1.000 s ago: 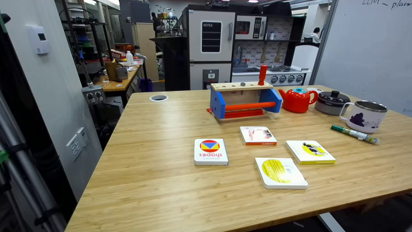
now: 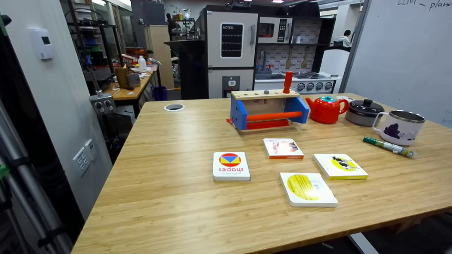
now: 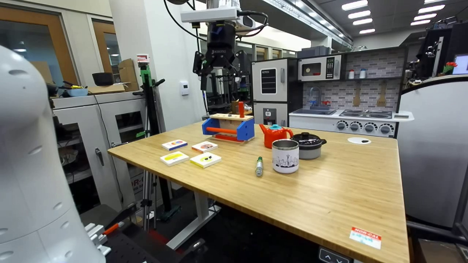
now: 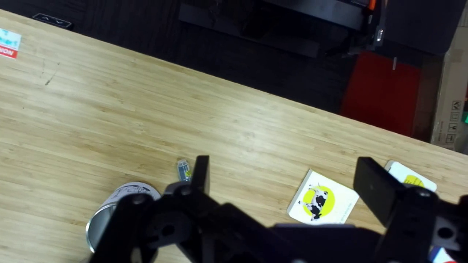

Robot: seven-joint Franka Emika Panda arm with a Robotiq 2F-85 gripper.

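Note:
High above the table, my gripper [image 3: 220, 85] stands open and empty, its two dark fingers wide apart in the wrist view. Four small board books lie flat and apart: the shapes book [image 2: 231, 166], a book with a red spine [image 2: 283, 148], a cow book [image 2: 340, 166] and one with a yellow circle [image 2: 308, 189]. To their right is a green marker [image 2: 389, 146] beside a white mug [image 2: 400, 127]. From above, the cow book [image 4: 323, 199] shows between the fingers, while the gripper partly covers the mug [image 4: 131, 193] and marker [image 4: 184, 170].
Behind the books stands a blue and wooden toy bench [image 3: 228, 127]. A red teapot [image 3: 275, 136] and a grey lidded pot [image 3: 308, 146] are close to the mug. Bare wood fills the table's right part [image 3: 351, 188].

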